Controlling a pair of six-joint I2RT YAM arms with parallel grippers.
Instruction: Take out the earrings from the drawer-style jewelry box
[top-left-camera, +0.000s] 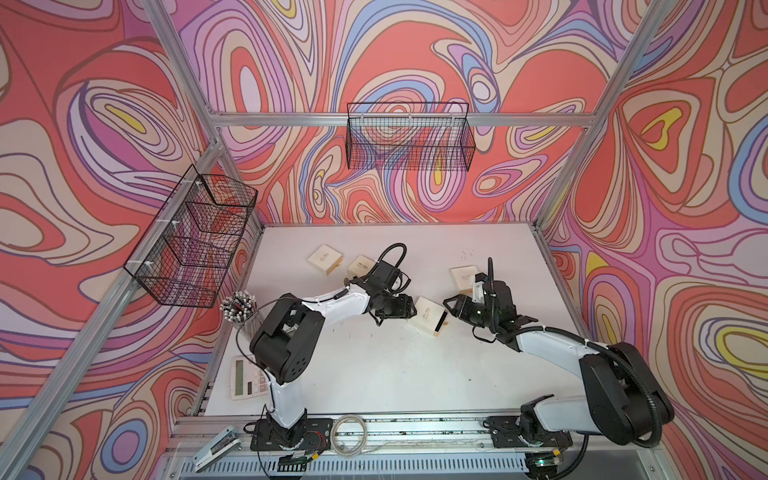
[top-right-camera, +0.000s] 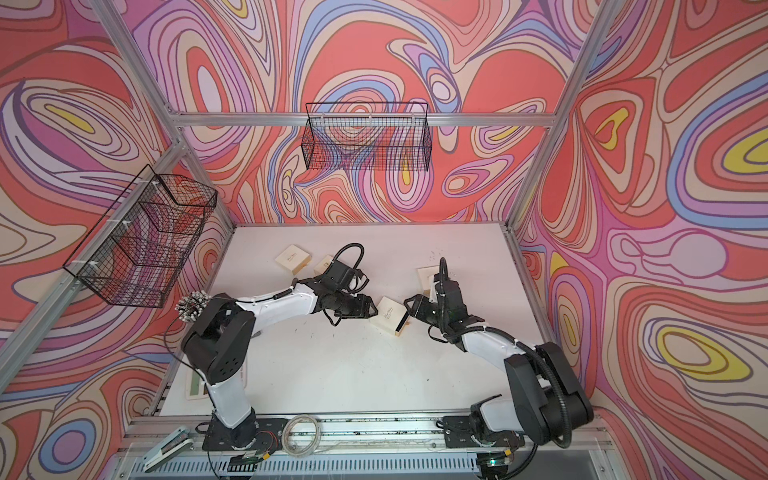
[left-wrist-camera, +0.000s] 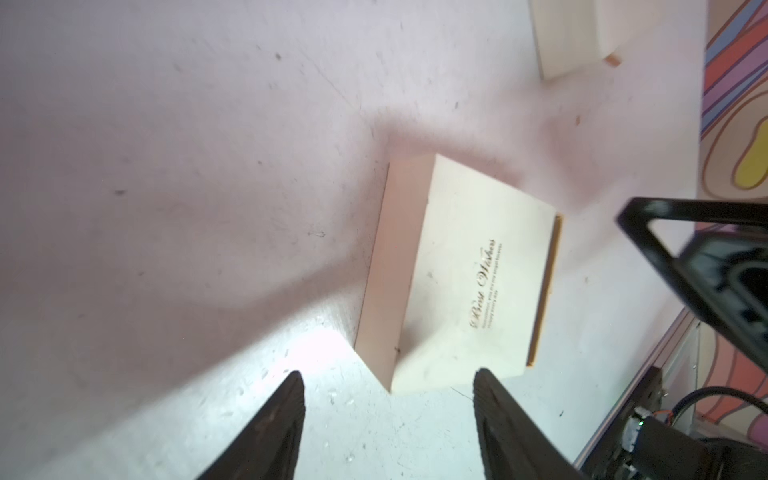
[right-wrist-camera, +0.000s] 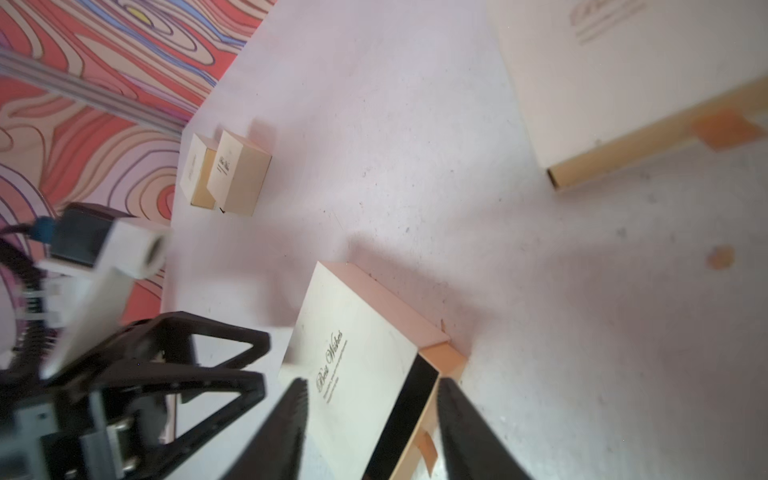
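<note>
A cream jewelry box (top-left-camera: 429, 314) with "Best Wishes" print lies askew in the middle of the table. At its right end a dark gap (right-wrist-camera: 408, 400) shows between the sleeve and the tan drawer (right-wrist-camera: 446, 360), whose orange tab (right-wrist-camera: 425, 449) sticks out. The drawer's inside is too dark to see any earrings. My left gripper stands open beside the box's left end, its fingers apart and clear of the box. My right gripper is open too, over the drawer end, with nothing gripped between its blurred fingers.
Another cream box (right-wrist-camera: 640, 88) with an orange tab lies behind, near the right arm. Two more boxes (top-left-camera: 325, 258) sit at the back left. A calculator (top-left-camera: 248, 377) and a holder of cotton swabs (top-left-camera: 240, 308) stand at the left edge. The front middle is free.
</note>
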